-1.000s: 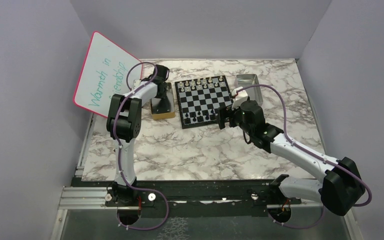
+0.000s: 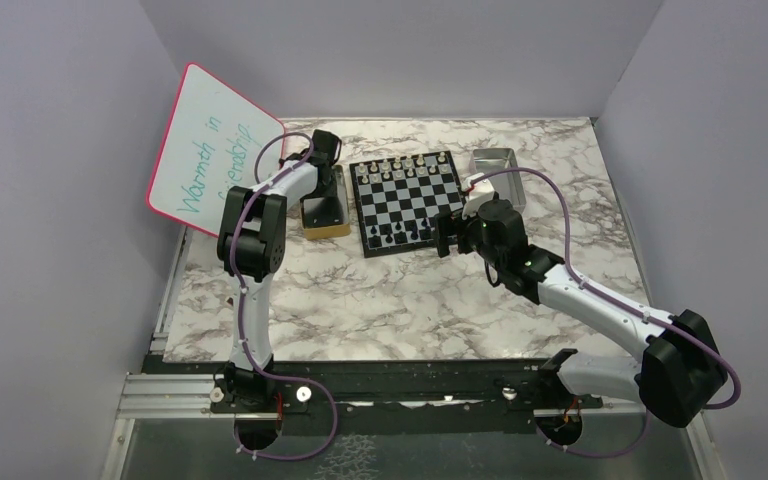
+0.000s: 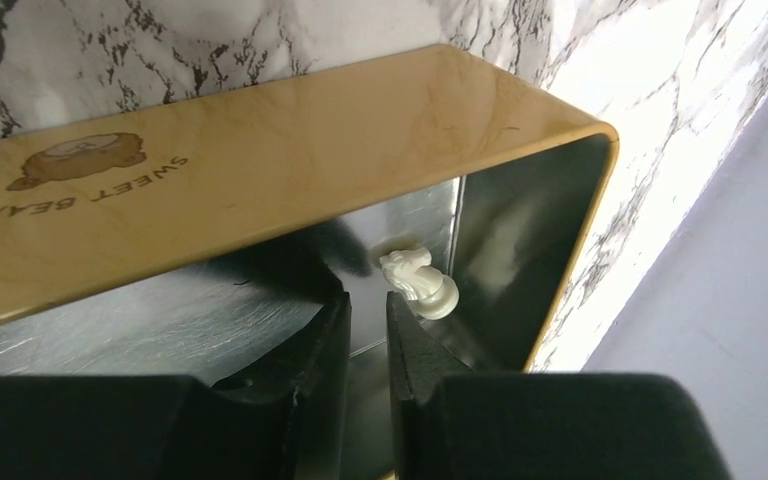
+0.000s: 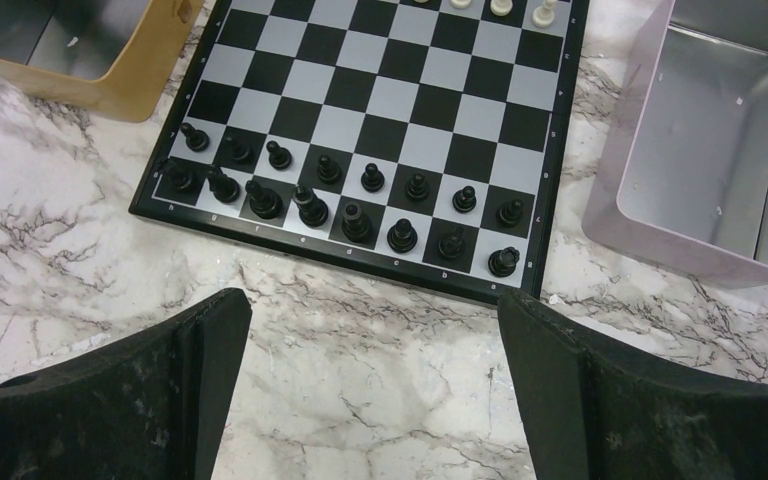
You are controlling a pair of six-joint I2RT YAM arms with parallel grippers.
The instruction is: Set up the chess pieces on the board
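Observation:
In the left wrist view, a white chess piece (image 3: 422, 285) lies on its side in the gold tin (image 3: 260, 170). My left gripper is over the tin, fingers a narrow gap apart, with the piece near the right fingertip; whether anything is held is unclear. The chessboard (image 2: 405, 210) carries white pieces along the back and black pieces (image 4: 357, 225) along the front. My right gripper hangs open at the board's front edge, nothing between its fingers.
A silver bin (image 4: 690, 130) stands right of the board, and a whiteboard (image 2: 210, 140) with green writing is at the back left. The marble table's front middle (image 2: 370, 310) is clear.
My left arm has shifted very slightly over the gold tin since about a second ago. The right arm has barely moved.

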